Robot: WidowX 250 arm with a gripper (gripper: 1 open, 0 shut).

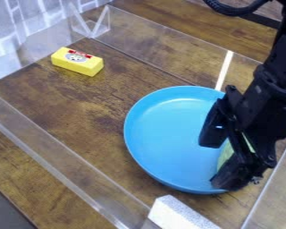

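My black gripper (224,154) is open over the right part of a round blue plate (161,134), its fingers pointing down and left. A light green object (227,156) lies on the plate, mostly hidden behind the fingers, so its shape cannot be made out.
A yellow box (78,63) with a red and white label lies at the upper left. A white bar (179,215) is at the bottom edge. Clear walls surround the wooden surface (74,125), whose left middle is bare.
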